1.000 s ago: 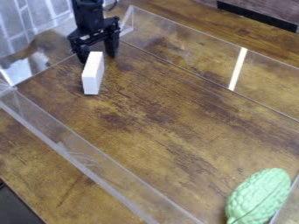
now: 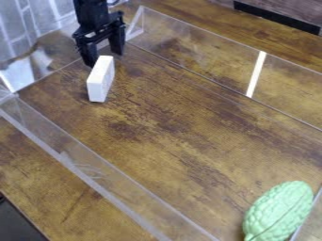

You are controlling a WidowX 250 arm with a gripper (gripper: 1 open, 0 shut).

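Observation:
My black gripper [image 2: 98, 47] hangs at the top left inside the clear-walled enclosure, just above and behind a white rectangular block [image 2: 101, 78] that stands on the wooden floor. The fingers are plainly visible in this view and held apart, so the gripper is open. A green textured oval object [image 2: 277, 211], like a toy vegetable, lies in the bottom right corner.
Clear low walls [image 2: 94, 174] bound the wooden floor [image 2: 176, 141], whose middle is bare. A white strip [image 2: 257, 73] lies on the right side near the back. A pale curtain-like surface fills the upper left behind the arm.
Over the last second my gripper has shifted slightly at the back left, near the white block. The block has turned slightly, and the green object looks unmoved.

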